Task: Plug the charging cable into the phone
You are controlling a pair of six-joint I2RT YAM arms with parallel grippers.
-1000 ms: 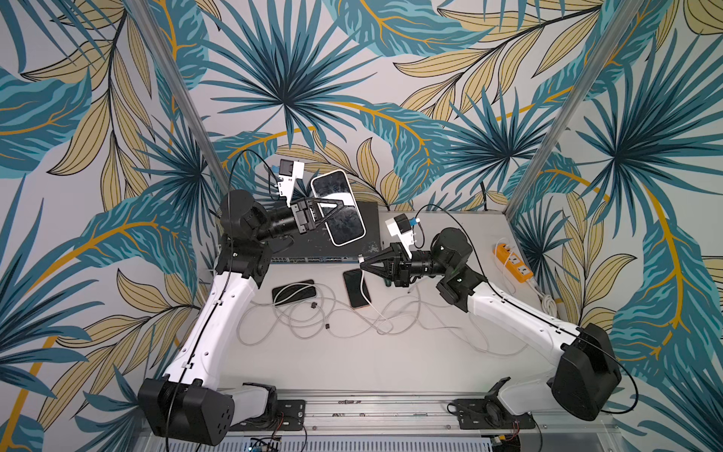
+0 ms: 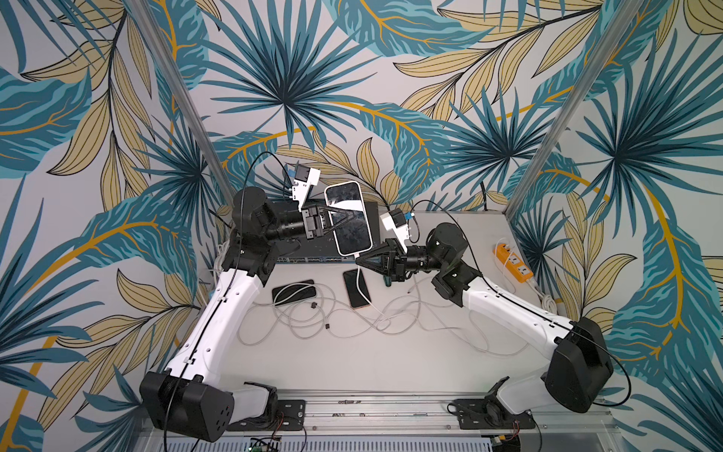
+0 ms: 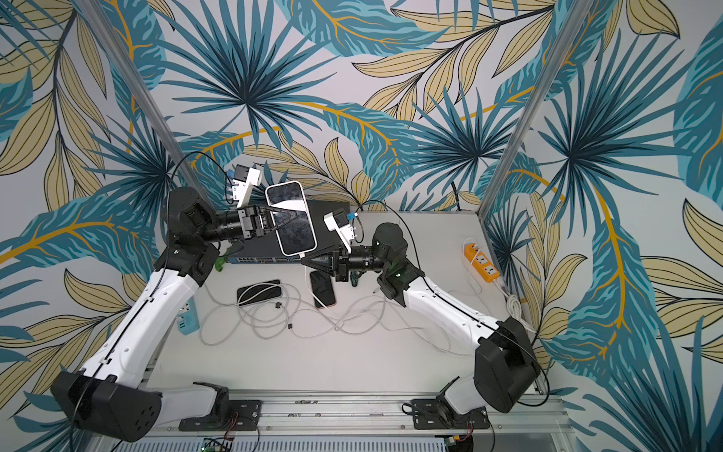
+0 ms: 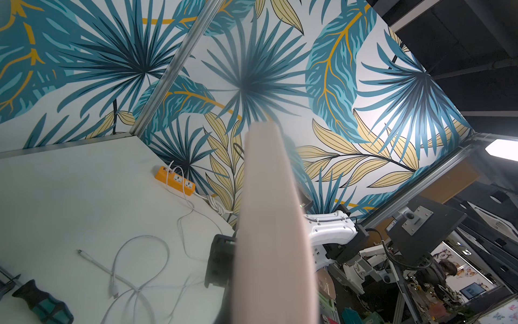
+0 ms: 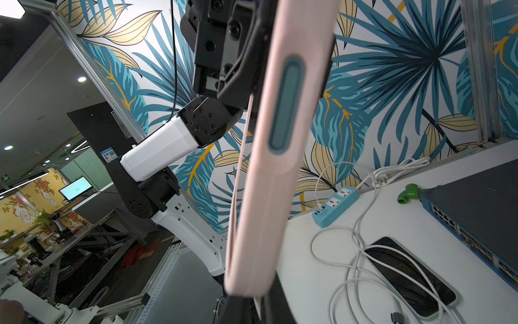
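Upright in the air, the phone [image 2: 351, 233] in its pale case is held by my left gripper [image 2: 349, 215], which is shut on its sides. Its case edge fills the middle of the left wrist view as a blurred pink bar. Just below the phone's lower end, my right gripper [image 2: 359, 260] is shut on the plug end of the white charging cable [image 2: 361, 286]. Plug and phone bottom meet or nearly meet in the top views; whether the plug is inside the port I cannot tell. In the right wrist view the phone [image 5: 269, 199] hides most of the fingers.
Two dark phones, one flat at left [image 2: 293, 292] and one below the grippers [image 2: 356, 289], lie among loose white cables. A black network switch [image 5: 474, 210] sits behind. An orange power strip [image 2: 513, 262] lies at far right. The table's front is clear.
The phone has shifted right and slightly down and become more upright with my left gripper. My right gripper moved slightly left, closing the gap between plug and phone bottom.
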